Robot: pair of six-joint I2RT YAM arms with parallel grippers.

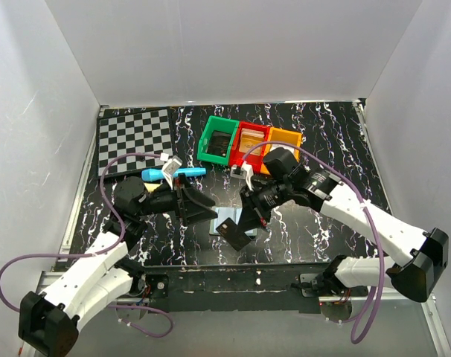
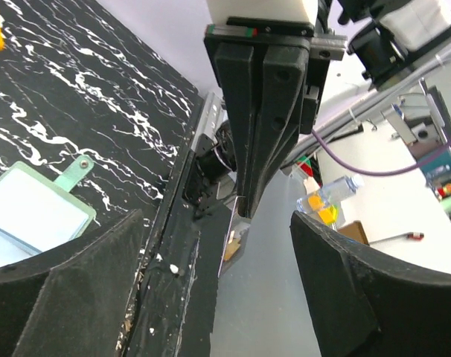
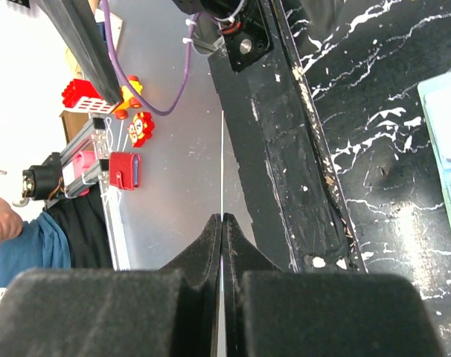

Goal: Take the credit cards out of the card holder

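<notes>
Edge-on in the right wrist view, a thin dark card (image 3: 223,160) stands between the tips of my right gripper, which is shut on it. The top view shows that card (image 1: 233,233) face up, black with a small chip, over the front part of the table. Below it lies the open card holder (image 2: 36,208), pale green-edged with clear pockets and a snap tab; the arms partly cover it from above. My left gripper is open, its fingers apart and empty, close to the right gripper.
Green (image 1: 218,140), red (image 1: 249,144) and orange (image 1: 283,138) bins stand at the back. A checkered board (image 1: 135,137) and a blue cylinder (image 1: 173,174) are at the left. The table's front edge runs just before the card.
</notes>
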